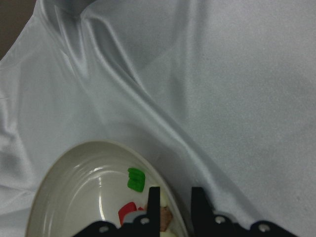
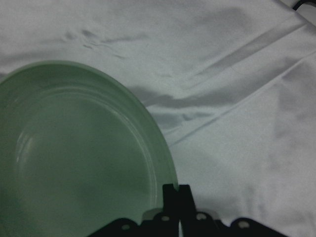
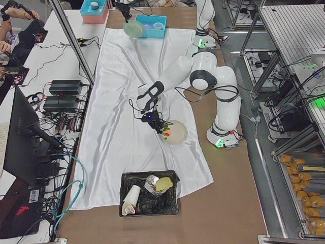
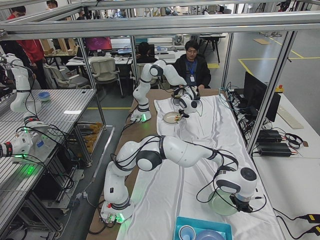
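Observation:
A cream plate (image 3: 176,133) holding green, red and other small food pieces (image 1: 136,179) lies on the white cloth. My left gripper is over its rim, open, one finger on the inner side and the other outside, as the left wrist view shows. My right gripper is shut on the rim of a green plate (image 2: 84,158), which in the camera left view is at the far end, near the blue bin.
A black lined bin (image 3: 149,207) with cups, foil and scraps stands at the near edge. A blue bin (image 4: 202,225) with dishes sits at the other end. A monitor and cables (image 3: 23,142) line the table's left side.

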